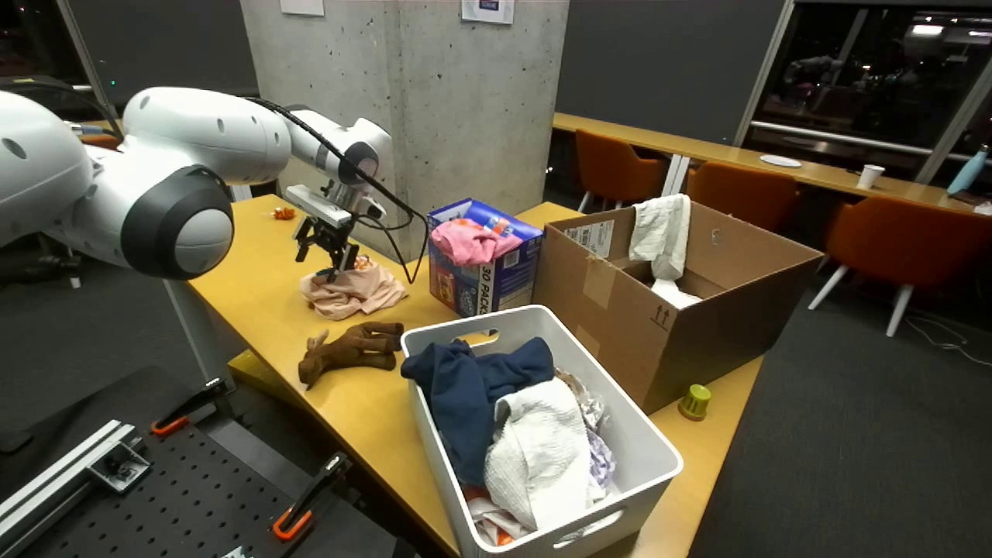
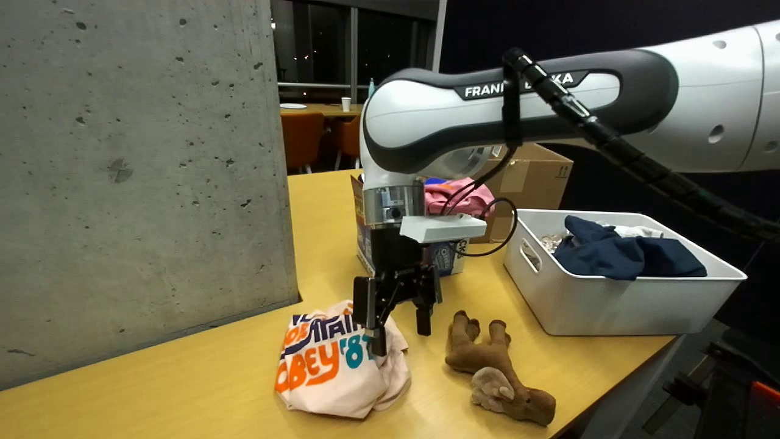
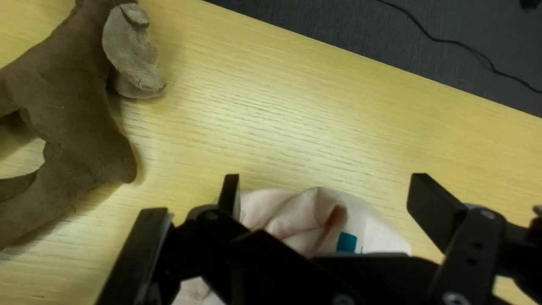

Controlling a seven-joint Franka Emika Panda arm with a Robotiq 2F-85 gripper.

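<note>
A pale pink shirt with orange, navy and teal lettering (image 2: 325, 380) lies crumpled on the table by the concrete pillar. My gripper (image 2: 400, 338) stands open over the shirt's side nearer the brown toy, its fingers pointing down. From the wrist, a fold of the shirt (image 3: 305, 216) shows low between the spread fingers; the gripper's body hides the rest of it. Whether a fingertip touches the cloth, I cannot tell. The brown plush animal (image 2: 486, 358) lies on its side next to the shirt, apart from the gripper.
A white bin (image 1: 651, 483) full of cloths stands at the table's front. Behind it are a large cardboard box (image 1: 604, 307) and a blue box (image 1: 507, 279) topped with pink cloth. A small green cup (image 1: 694, 401) sits near the edge. Bare table (image 3: 305, 112) borders the shirt.
</note>
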